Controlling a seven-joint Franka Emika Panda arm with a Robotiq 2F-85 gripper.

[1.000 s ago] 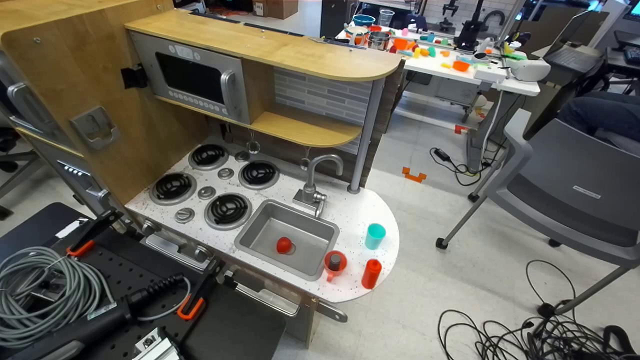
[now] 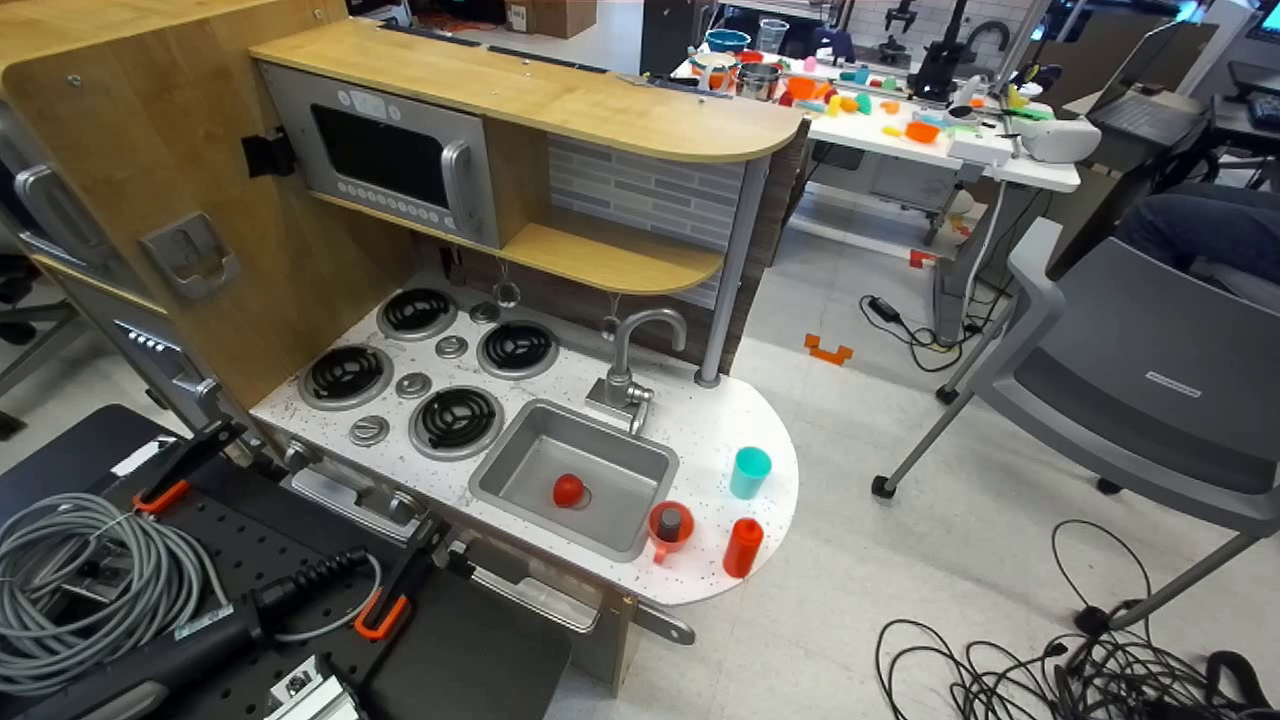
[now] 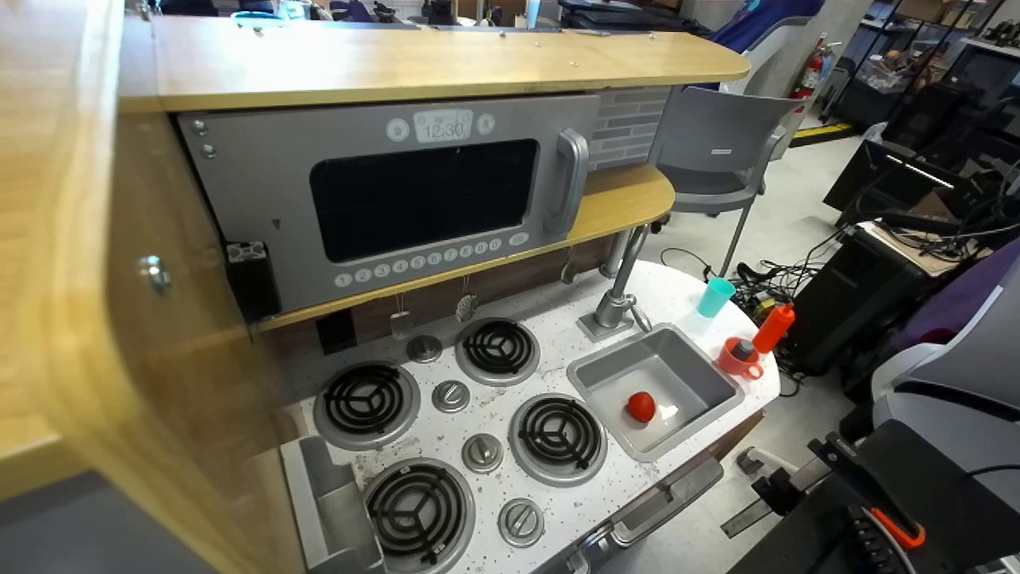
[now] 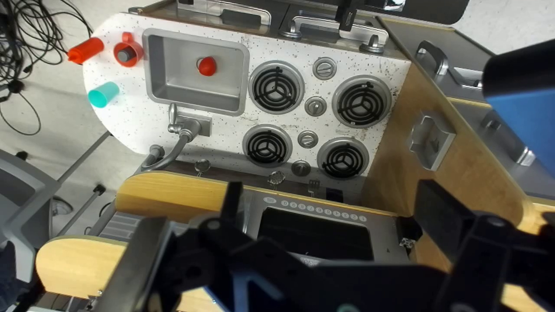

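Observation:
My gripper shows only in the wrist view, high above the toy kitchen. Its dark fingers (image 4: 431, 203) stand wide apart, open, and nothing is held. In the sink (image 2: 511, 428) lies a small red ball-like object (image 2: 570, 490). A red cup (image 2: 659, 548) with a dark object (image 2: 669, 523) inside sits beside the sink. To its right are a red bottle (image 2: 743, 548) and a teal cup (image 2: 750, 475), both on the white counter (image 2: 702, 432).
A faucet (image 2: 620, 378) rises behind the sink. Several burners (image 3: 559, 438) and knobs fill the stove side. The microwave (image 3: 287, 182) and wooden shelf (image 3: 621, 202) overhang the counter's back, while a wooden side panel (image 4: 403, 132) stands beside the stove. Some counter is bare around the teal cup.

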